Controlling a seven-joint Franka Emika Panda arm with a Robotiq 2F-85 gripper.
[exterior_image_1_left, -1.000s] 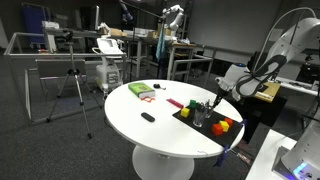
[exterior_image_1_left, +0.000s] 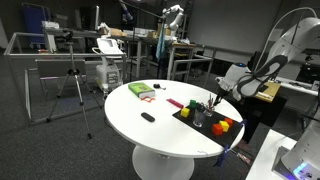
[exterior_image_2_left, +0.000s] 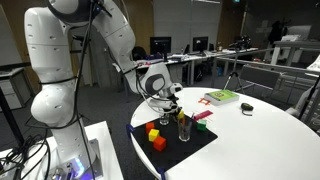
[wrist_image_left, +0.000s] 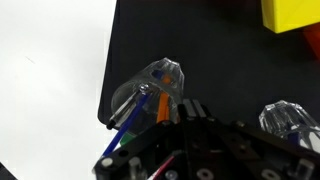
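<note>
My gripper (exterior_image_1_left: 213, 97) hangs low over the black mat on the white table, close to the clear cups. In the wrist view its dark fingertips (wrist_image_left: 190, 109) sit together at the lower middle, with nothing showing between them. A clear cup (wrist_image_left: 171, 73) holding pens and other thin items lies just left of the fingers there. A second clear cup (wrist_image_left: 287, 112) shows at the right, partly hidden by the gripper. From the opposite side, a cup with pens (exterior_image_2_left: 184, 127) stands on the mat; whether the fingers touch anything is too small to tell.
A yellow block (wrist_image_left: 293, 12) and a red block lie on the mat (wrist_image_left: 225, 55). Red and yellow blocks (exterior_image_2_left: 159, 144) cluster at one side, a green block (exterior_image_2_left: 201, 126) at the other. A green box (exterior_image_2_left: 222, 96) stands farther off. Much of the white table (exterior_image_1_left: 125, 105) is bare.
</note>
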